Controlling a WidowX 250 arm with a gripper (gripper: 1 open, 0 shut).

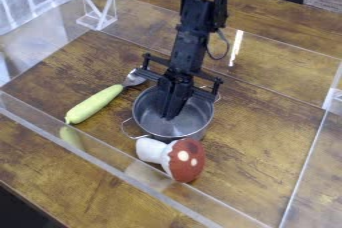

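My black gripper (171, 100) reaches down into the upper part of a steel pot (185, 127) in the middle of the table, its fingertips over or inside the bowl. It looks shut, with nothing visible between the fingers. A pale green corn-like item (94, 104) lies left of the pot, near a spoon (136, 77) partly hidden by the gripper. A red and white mushroom-like toy (185, 158) lies just in front of the pot.
Clear walls or rails (55, 132) run along the front left and right of the wooden table (261, 122). A clear, whitish object stands at the back left. The table right of the pot is clear.
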